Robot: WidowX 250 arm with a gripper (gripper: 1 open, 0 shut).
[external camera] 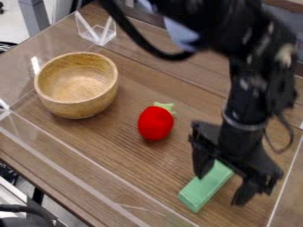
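My gripper point(233, 166) is low at the right front, its dark fingers open around and over a pale green block point(204, 191) lying on the wooden table. Part of the block is hidden under the gripper; whether the fingers touch it cannot be told. A red strawberry-like object point(154, 123) with a green top lies to the left of the gripper.
A wooden bowl point(77, 106) stands at the left, and a clear plastic item point(97, 27) lies at the back left. The table's left edge is visible. The middle-left front of the table is clear.
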